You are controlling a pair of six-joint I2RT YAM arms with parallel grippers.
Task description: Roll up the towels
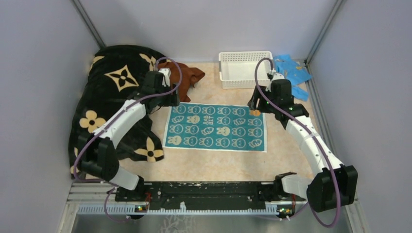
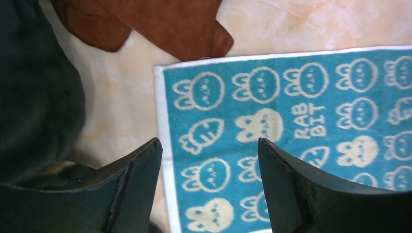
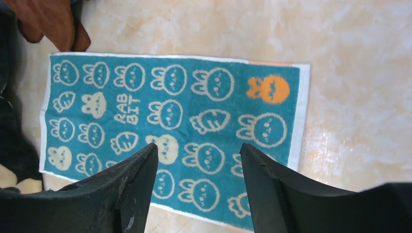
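Note:
A teal towel (image 1: 214, 131) with white edges and rabbit prints lies flat and spread out on the table, also filling much of the left wrist view (image 2: 291, 116) and the right wrist view (image 3: 165, 126). My left gripper hangs above the towel's left end, near its back corner, open and empty. My right gripper is above the towel's right end, near the orange rabbit print (image 3: 268, 89), also open with nothing between its fingers.
A brown cloth (image 1: 180, 77) and a black patterned blanket (image 1: 107, 92) take up the left side. A white basket (image 1: 245, 73) stands at the back, blue cloths (image 1: 294, 77) right of it. The table's front strip (image 1: 214, 165) is bare.

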